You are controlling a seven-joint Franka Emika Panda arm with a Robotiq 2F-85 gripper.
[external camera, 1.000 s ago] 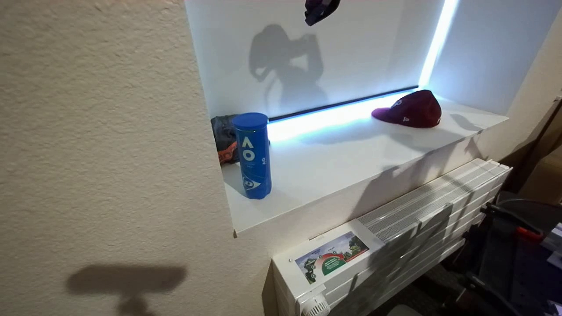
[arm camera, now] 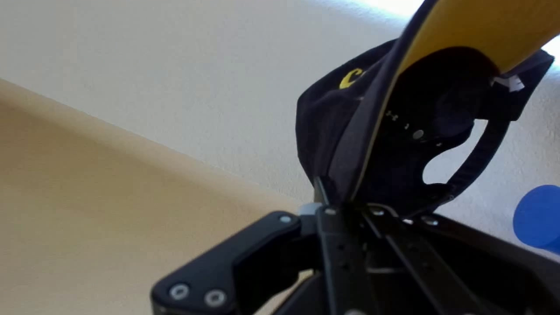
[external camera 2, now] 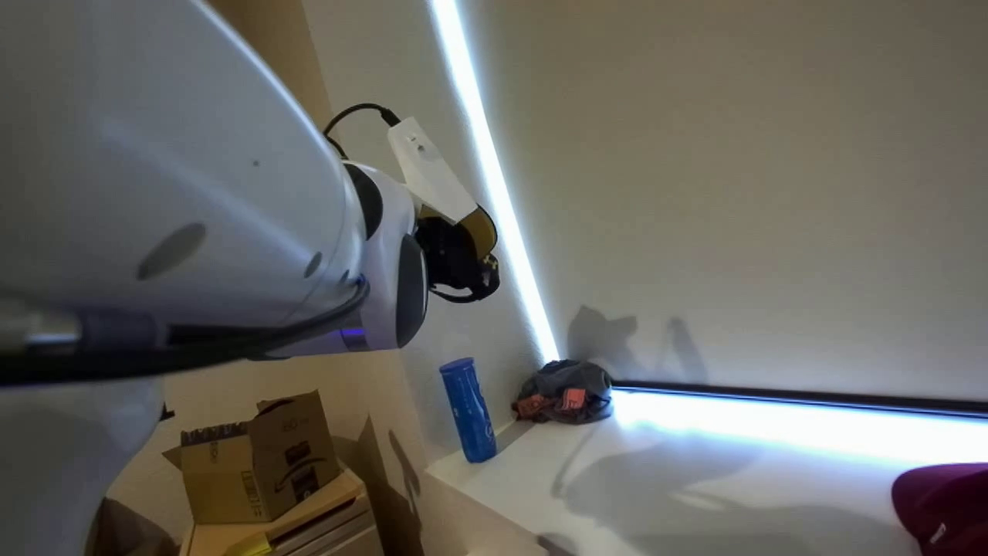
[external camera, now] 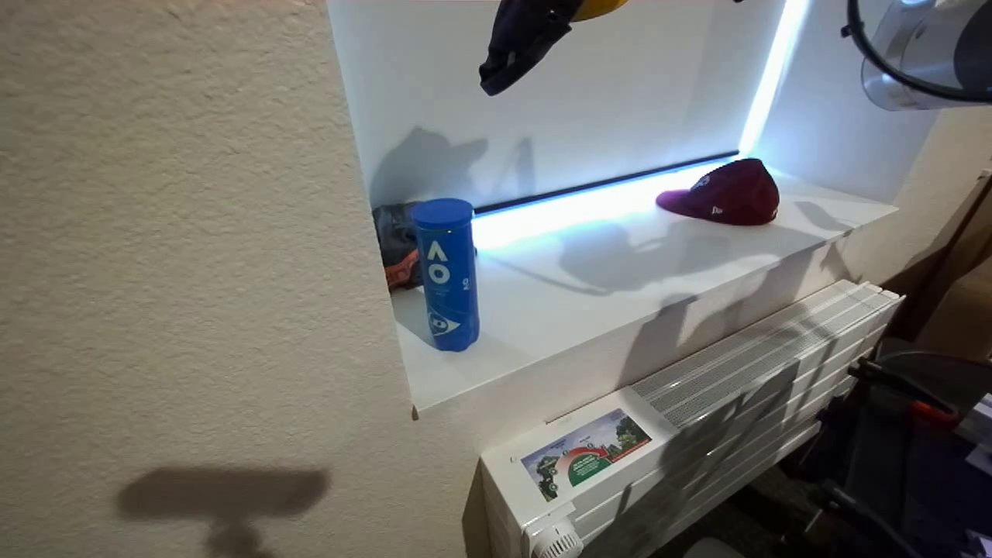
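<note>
A dark cap [arm camera: 325, 115] with a yellow underbrim and a yellow letter is held by its brim in my gripper, whose fingers are shut on it. The cap [external camera: 525, 46] hangs well above the windowsill at the top of exterior view 1, where the gripper itself is out of frame. Exterior view 2 shows the cap [external camera 2: 454, 255] at the end of the arm, high over the blue tube; the fingertips are hidden there.
A blue tennis-ball tube [external camera: 448, 279] stands upright at the sill's left end, with a grey and orange cloth item [external camera 2: 566, 394] behind it. A maroon cap [external camera: 725, 195] rests toward the right end. The sill [external camera: 576, 279] between them is clear.
The held cap has come lower and to the left in exterior view 1, its shadow shifting left and down. Part of the arm now shows at top right. Tube and maroon cap are unmoved.
</note>
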